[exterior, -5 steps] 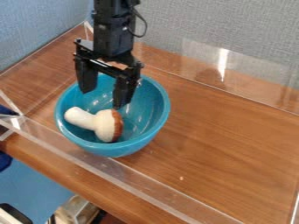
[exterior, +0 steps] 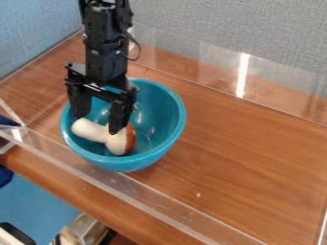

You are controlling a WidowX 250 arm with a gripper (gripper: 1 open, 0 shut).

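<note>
My black gripper [exterior: 99, 113] hangs open inside the turquoise bowl [exterior: 160, 115], its fingers straddling a pale object with a brown rounded end [exterior: 98, 133], which looks like a toy mushroom and lies on its side. Whether the fingers touch it cannot be told.
The bowl sits on a wooden table [exterior: 236, 182], with clear surface to its right. Transparent edging runs along the front and back, with a grey wall behind. A dark blue item is partly visible at the left edge.
The gripper has come down into the bowl and slightly left, onto the pale object. The bowl and object look unmoved.
</note>
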